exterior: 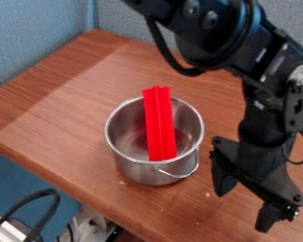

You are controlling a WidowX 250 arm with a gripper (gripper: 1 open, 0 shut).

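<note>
A steel pot (pixel 126 156) with a side handle stands near the middle of the wooden table, with a long red object (pixel 159 118) upright inside it, leaning toward the back and reaching above the rim. My gripper (pixel 242 194) is low over the table to the right of the pot, open, with nothing visible between its fingers.
The table (pixel 65 95) has free room to the left, behind the pot and in front. Its left edge drops away to a blue floor with black cables (pixel 38 197) at lower left. Blue-grey padded walls stand behind.
</note>
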